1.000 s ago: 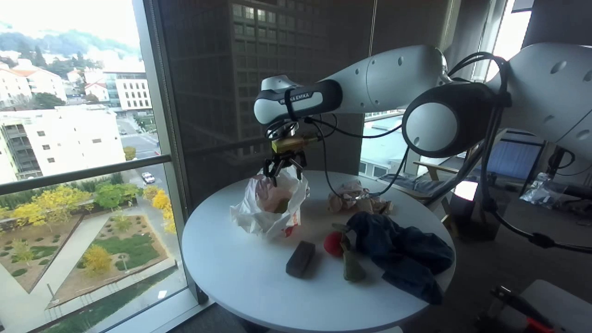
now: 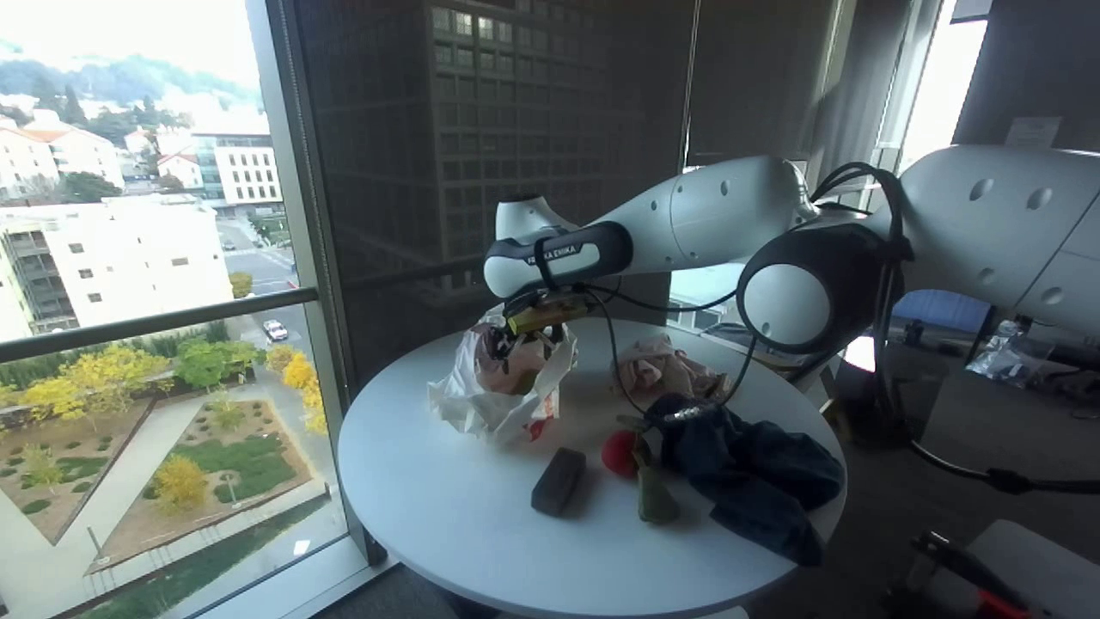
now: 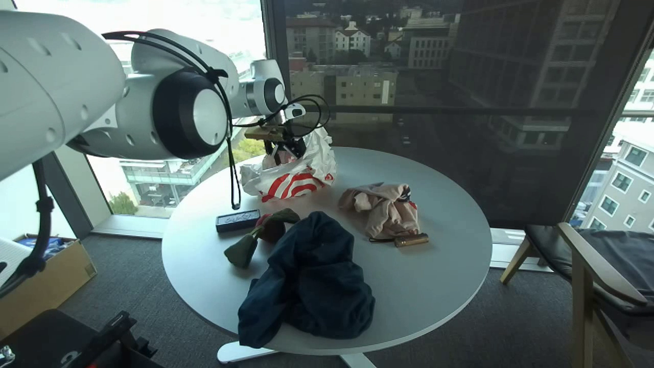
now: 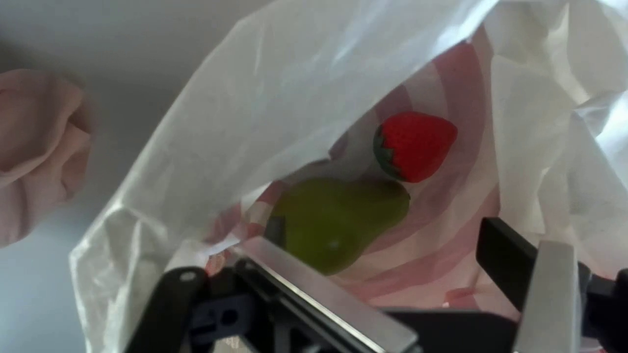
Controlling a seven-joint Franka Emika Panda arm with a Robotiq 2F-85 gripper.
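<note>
A white plastic bag (image 3: 288, 184) with red stripes stands open on the round table. My gripper is lowered into its mouth, fingers apart and nothing between them. Inside, the wrist view shows a green pear (image 4: 335, 217) near the left finger, with a red strawberry (image 4: 416, 145) beyond it. Both lie on the bag's red-and-white striped inner side. From the first exterior view, the bag's rim partly hides my fingers (image 2: 502, 346).
Nearer the front of the table (image 2: 433, 516) lie a dark eraser block (image 2: 559, 481), a red ball-like item (image 2: 619, 453), a second green pear-shaped item (image 2: 656, 497) and a dark blue cloth (image 3: 312, 276). A pink cloth (image 3: 383, 208) sits beside the bag. The front left of the table is bare.
The arm has come down, taking my gripper from above the bag's mouth to inside it. The bag and the other items on the table look unmoved.
</note>
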